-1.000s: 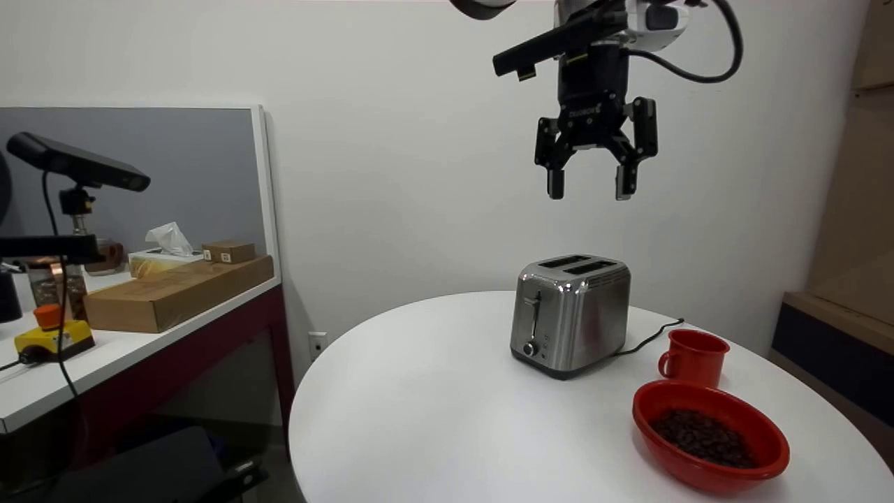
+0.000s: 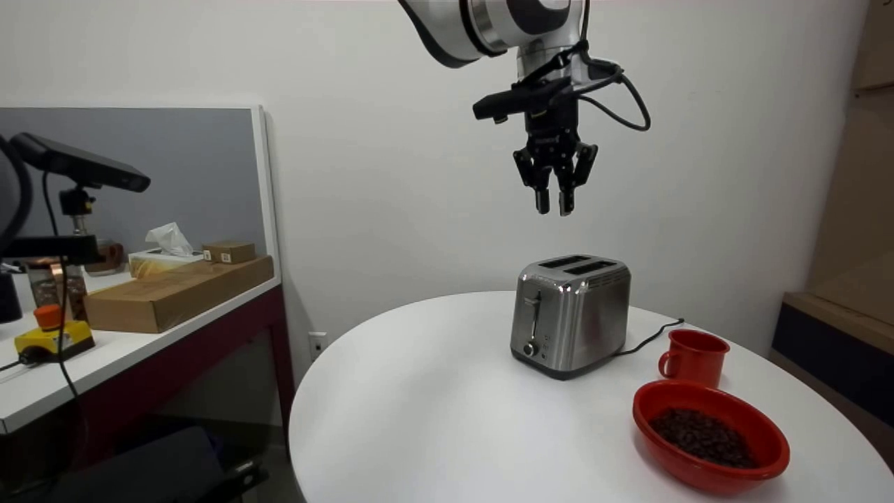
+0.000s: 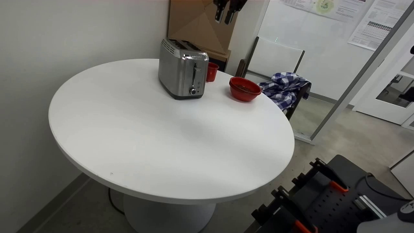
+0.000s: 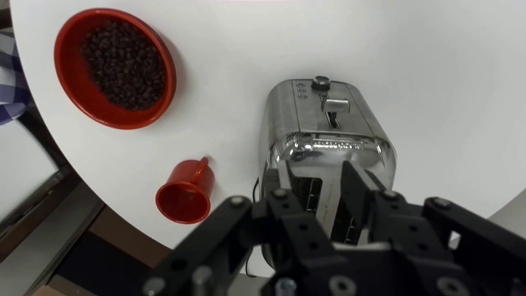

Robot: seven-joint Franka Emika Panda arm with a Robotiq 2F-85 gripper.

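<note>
My gripper (image 2: 554, 208) hangs in the air well above the silver toaster (image 2: 578, 318). A narrow gap shows between its fingertips, with nothing in it. From the wrist view, the fingers (image 4: 356, 185) appear over the slotted top of the toaster (image 4: 315, 111), whose lever and knob face up the picture. On the white table stands a red mug (image 2: 693, 359), upright, just right of the toaster. In front of the mug rests a red bowl (image 2: 649, 411) with dark beans (image 2: 705, 437) lying inside it.
A black cord (image 2: 654, 335) runs from the toaster toward the table's back edge. The left and front parts of the round table (image 3: 155, 143) are bare. A wall stands close behind the toaster. A side desk (image 2: 209, 310) with boxes is at the far left.
The gripper has moved left and its fingers have drawn much closer together. Toaster, mug and bowl stay where they were.
</note>
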